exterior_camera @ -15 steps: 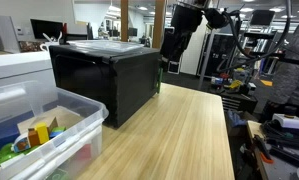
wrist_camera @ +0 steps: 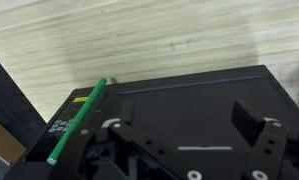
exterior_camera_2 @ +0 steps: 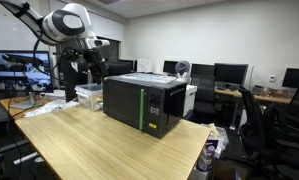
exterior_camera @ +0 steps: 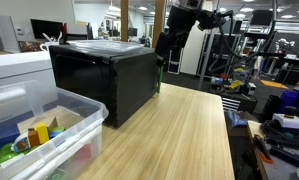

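A black microwave point(exterior_camera: 106, 84) stands on the wooden table point(exterior_camera: 169, 135). Its front, with a green vertical strip point(exterior_camera_2: 142, 108) and a keypad, faces the open table in the second exterior view. Up in the air by the microwave is my gripper point(exterior_camera: 165, 46), clear of the tabletop. Seen from the wrist, the two dark fingers point(wrist_camera: 128, 112) are spread wide, with nothing between them. Below them lies the dark microwave body point(wrist_camera: 199, 100), and the green strip point(wrist_camera: 81, 120) runs along its left side.
A clear plastic bin point(exterior_camera: 86, 125) holding colourful toys sits beside the microwave. Papers or a flat cover point(exterior_camera: 97, 45) lie on the microwave's top. Much of the table in front of it is bare. An office chair point(exterior_camera_2: 264, 130) stands off to the right.
My arm and gripper have shifted slightly near the microwave. The microwave, bin and toys stay where they were.
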